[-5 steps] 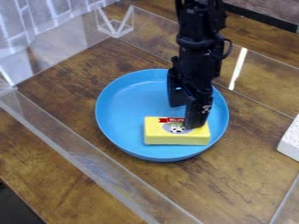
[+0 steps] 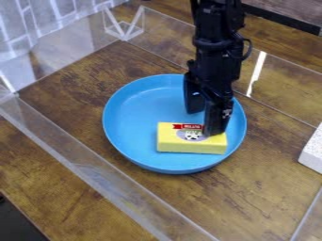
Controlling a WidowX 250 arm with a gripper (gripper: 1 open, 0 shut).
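Note:
A blue round plate (image 2: 136, 118) holds a yellow block (image 2: 176, 143) with a small red label and a cartoon face, lying in its lower right part. My black gripper (image 2: 205, 113) hangs from above over the right side of the plate, just behind the block, its fingers open and reaching down toward the block's upper right. Whether they touch it I cannot tell.
The wooden table around the plate is mostly clear. A white object (image 2: 314, 151) sits at the right edge. Transparent panels run along the left side and top left.
The gripper has shifted very slightly over the plate; the plate and the yellow block look much the same.

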